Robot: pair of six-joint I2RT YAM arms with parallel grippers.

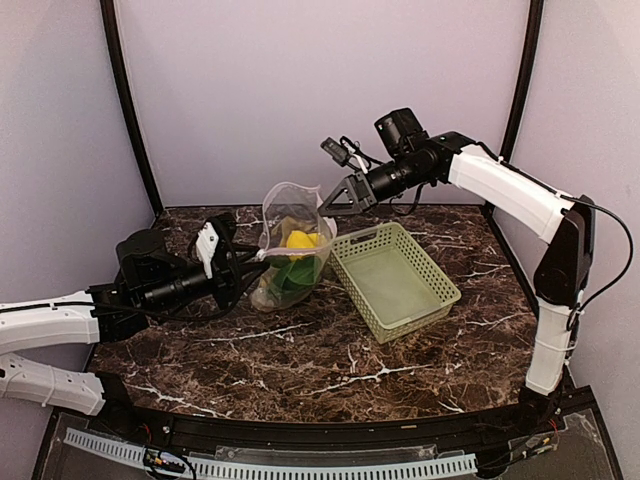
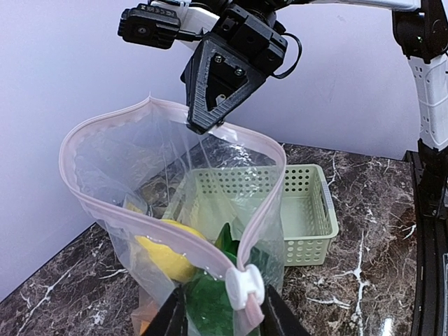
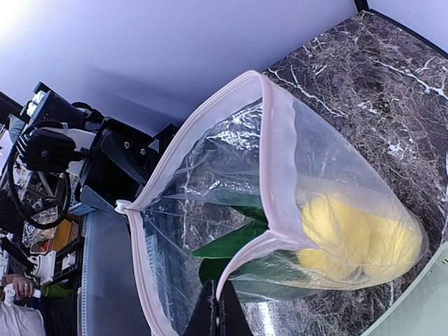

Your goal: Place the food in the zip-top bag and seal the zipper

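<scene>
A clear zip top bag [image 1: 272, 292] with a pinkish zipper rim stands wide at the mouth. Yellow food [image 3: 339, 234] and green food [image 2: 210, 301] lie inside it. At the bag's near-left corner, my left gripper is part open, its fingers on either side of the white zipper slider [image 2: 245, 285]; gaps show between slider and fingers. My right gripper is shut on the rim at the opposite side, the thin edge passing between its fingertips. In the top view this right gripper [image 1: 322, 211] holds that side up.
A pale green basket [image 1: 447, 300], empty, stands on the marble table right of the bag. In the left wrist view, the basket [image 2: 308, 250] sits behind the bag. The table's front [image 1: 250, 375] is clear.
</scene>
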